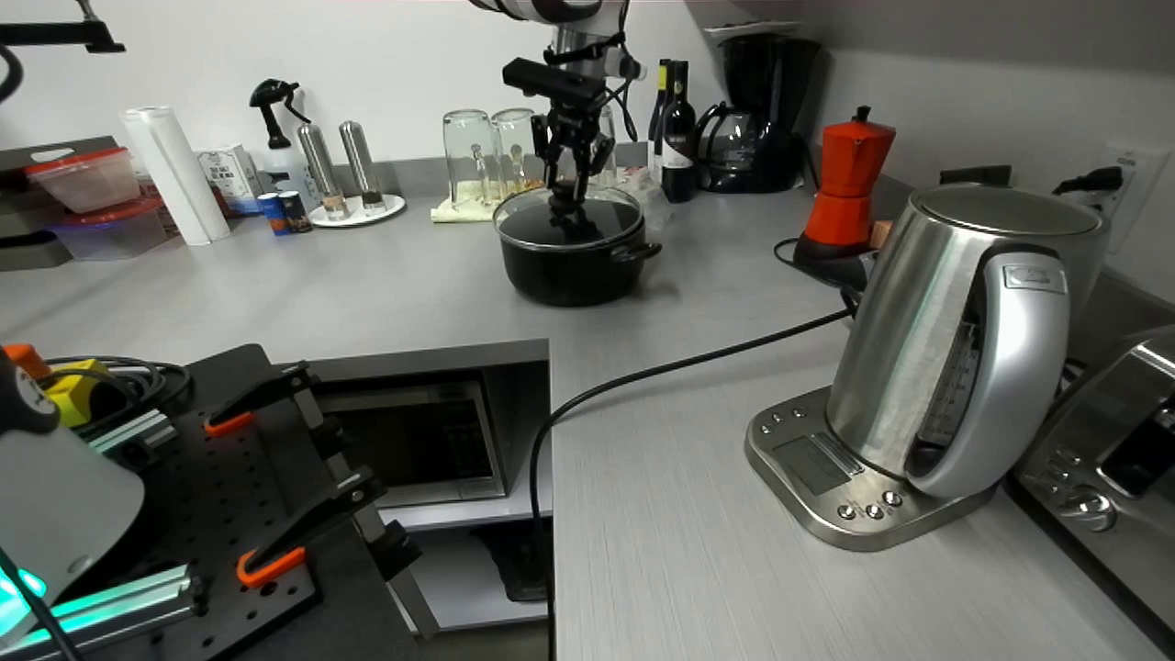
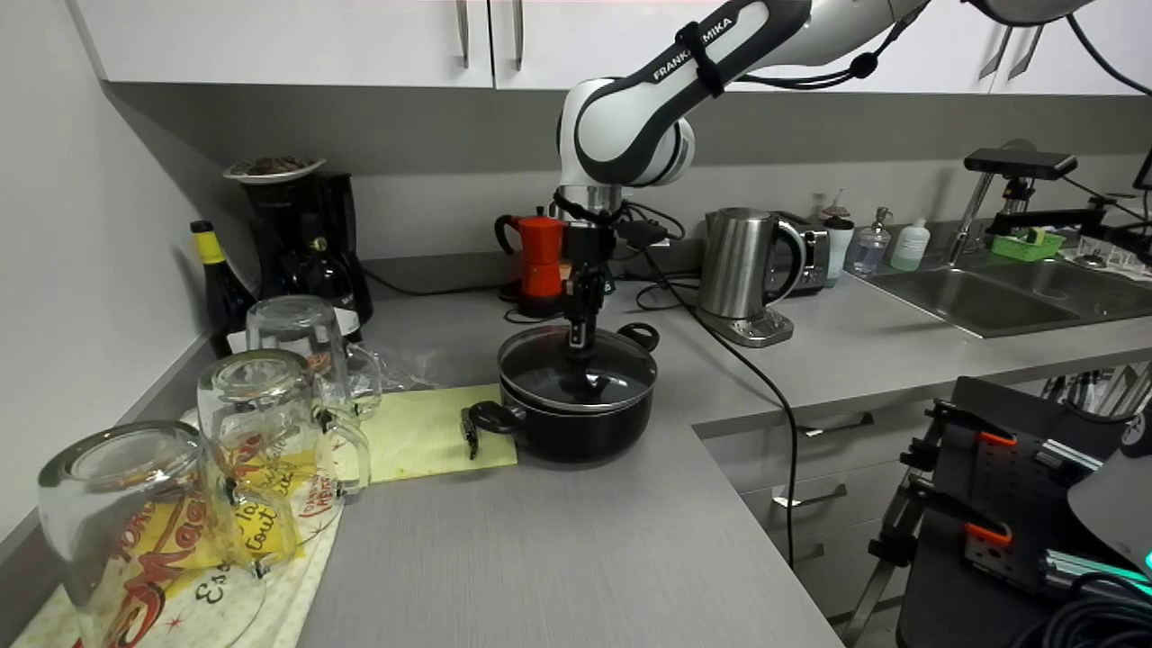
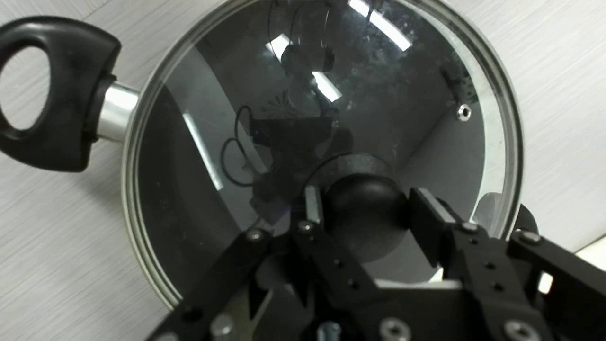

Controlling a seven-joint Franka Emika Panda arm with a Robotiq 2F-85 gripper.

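Note:
A black pot (image 1: 573,274) with two side handles stands on the grey counter, under a glass lid (image 1: 531,224) with a metal rim. My gripper is shut on the lid's round black knob (image 3: 366,219), one finger on each side of it. From the second exterior view, the lid (image 2: 540,373) lies over the mouth of the pot (image 2: 589,437), and the gripper (image 2: 580,344) reaches straight down to its middle. Whether the rim is fully seated all round is hard to tell.
Upside-down glass mugs (image 2: 254,400) stand on a towel beside the pot, near a yellow cloth (image 2: 432,437). A red moka pot (image 1: 848,182) and a steel kettle (image 1: 920,319) are farther along. Counter in front of the pot is clear.

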